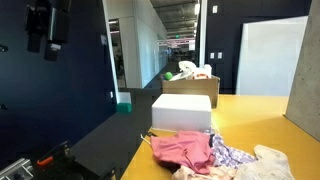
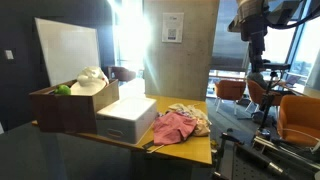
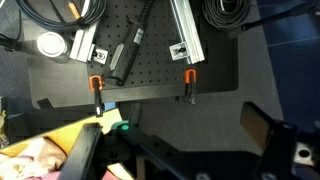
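Observation:
My gripper [image 1: 43, 47] hangs high at the upper left in exterior view 1, well away from the table's objects. Its fingers stand open in the wrist view, with nothing between the fingers. On the yellow table [image 1: 245, 112] a pink cloth [image 1: 184, 149] lies crumpled near the front edge. Beside it are a patterned cloth [image 1: 231, 154] and a whitish cloth [image 1: 265, 164]. A white box [image 1: 182, 115] sits behind them. Farther back stands a brown box [image 2: 72, 109] holding a white item [image 2: 92, 75] and a green item [image 2: 63, 90].
Under the gripper, the wrist view shows a dark perforated mounting plate [image 3: 128, 57] with orange-handled clamps [image 3: 97, 84], coiled cables [image 3: 68, 12] and metal rails. Orange chairs [image 2: 300, 113] stand beyond the arm. The table's right side is bare in exterior view 1.

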